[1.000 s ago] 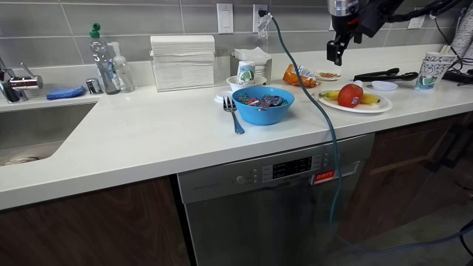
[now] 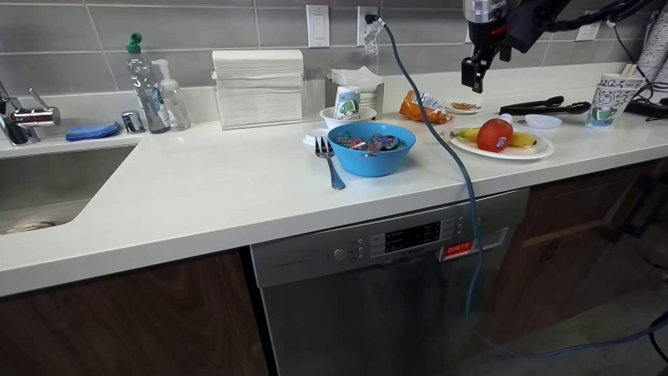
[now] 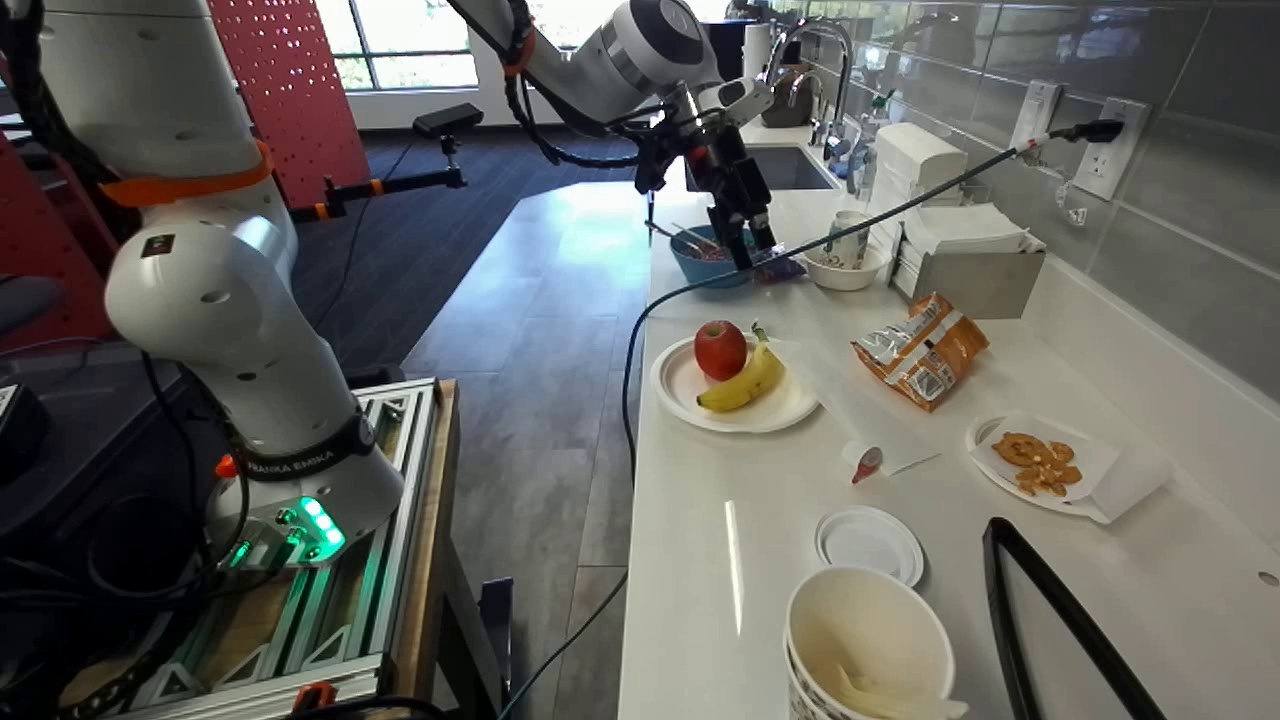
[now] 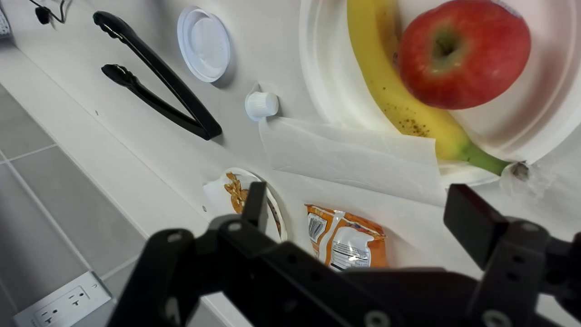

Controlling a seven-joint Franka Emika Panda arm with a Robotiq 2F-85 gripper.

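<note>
My gripper stands open above the counter, its two dark fingers wide apart with nothing held between them. In the wrist view, an orange snack bag (image 4: 348,240) lies on the counter below, seen between the fingers and partly hidden by the gripper's body. Beyond the fingers, a red apple (image 4: 463,54) and a yellow banana (image 4: 376,71) share a white plate (image 4: 327,81). A smaller plate with pretzels (image 4: 235,191) is half covered by the left finger. Exterior view 1 has the gripper (image 2: 473,75) high over the counter, clear of everything on it.
A blue cable (image 2: 438,138) runs from the wall outlet across the counter and over its front edge. Black tongs (image 4: 158,76), a white lid (image 4: 204,43) and a paper cup (image 2: 613,100) lie to one side. The blue bowl (image 2: 369,164) has a fork (image 2: 332,164) beside it; counter left of them is clear.
</note>
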